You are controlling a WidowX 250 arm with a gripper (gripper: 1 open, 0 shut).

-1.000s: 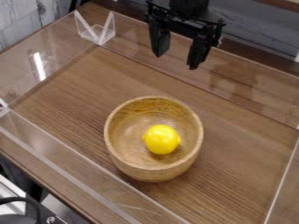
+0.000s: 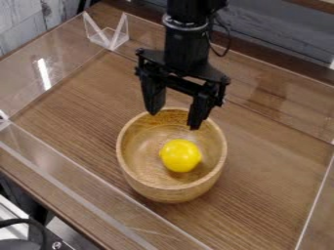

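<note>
My gripper (image 2: 177, 112) is a black two-fingered tool in the middle of the camera view, pointing down with its fingers spread wide. It hangs over the back part of a round wooden bowl (image 2: 137, 164). A yellow lemon (image 2: 181, 155) rests inside the bowl, just in front of the fingers, with nothing between them.
The wooden table (image 2: 261, 195) is mostly clear around the bowl. A clear plastic piece (image 2: 107, 31) stands at the back left, and another clear edge shows at the left side. A black cable runs at the lower left corner.
My gripper has come forward and down from the back of the table to over the bowl. The bowl and yellow lemon have stayed in place.
</note>
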